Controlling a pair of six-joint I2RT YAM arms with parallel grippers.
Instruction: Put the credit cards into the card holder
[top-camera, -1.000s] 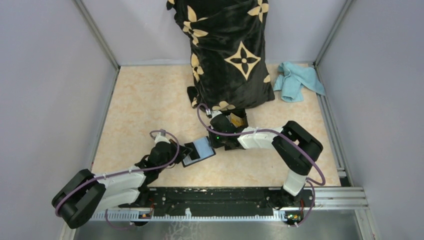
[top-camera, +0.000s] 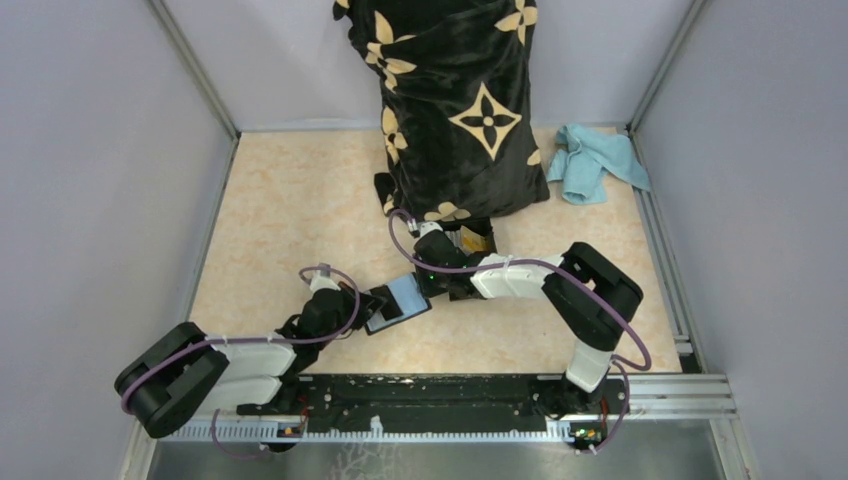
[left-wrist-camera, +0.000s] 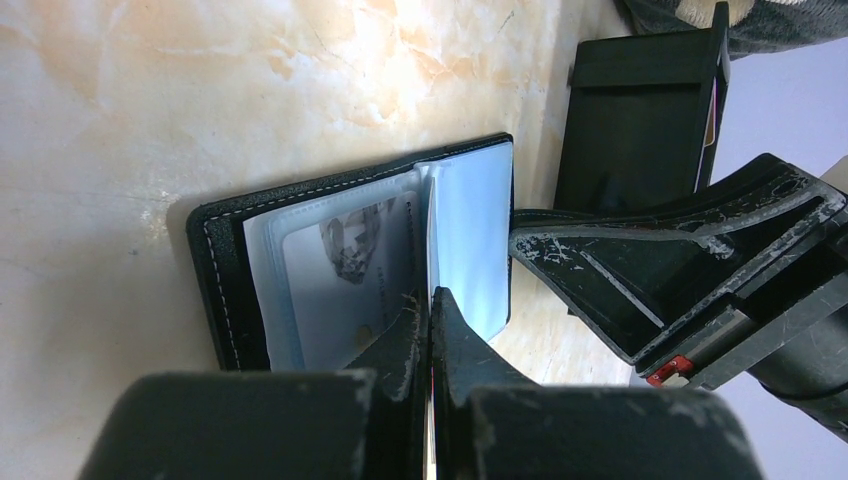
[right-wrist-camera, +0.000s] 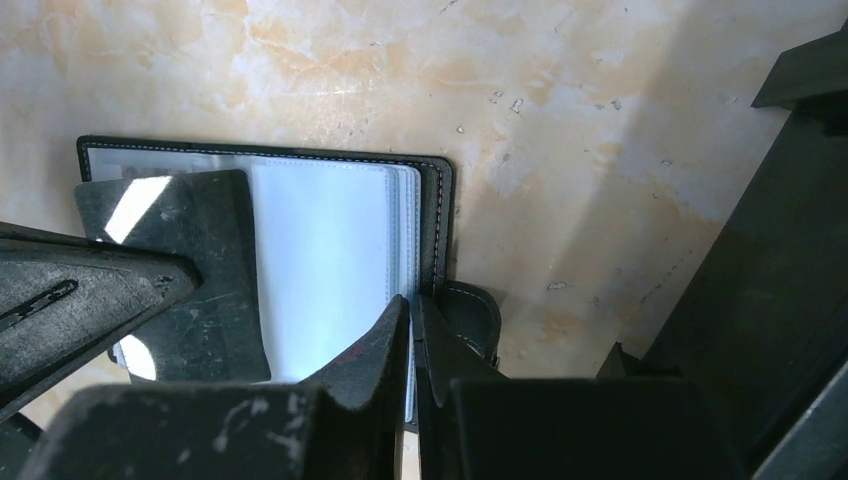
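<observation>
The black card holder (top-camera: 400, 318) lies unfolded at the table's front middle, its clear sleeves (right-wrist-camera: 330, 250) facing up. A pale card with a portrait (left-wrist-camera: 345, 280) shows in its left part. My left gripper is shut on a dark card, seen edge-on in the left wrist view, standing over the holder's fold. In the right wrist view one left finger (right-wrist-camera: 120, 285) lies against that card. My right gripper is at the right edge of the sleeves, fingertips slightly apart with layers of sleeve edge between them. Whether the card's lower edge is inside a sleeve cannot be told.
Just right of the holder stands a black box (left-wrist-camera: 640, 125) with cards inside, partly under my right arm. A patterned dark cushion (top-camera: 460, 110) stands behind it. A blue cloth (top-camera: 595, 165) lies at the back right. Bare table (top-camera: 290, 210) stretches to the back left.
The left arm's elbow has shifted slightly right and back, its gripper staying near the holder with the dark card. The right arm has moved barely at all; the holder stays put.
</observation>
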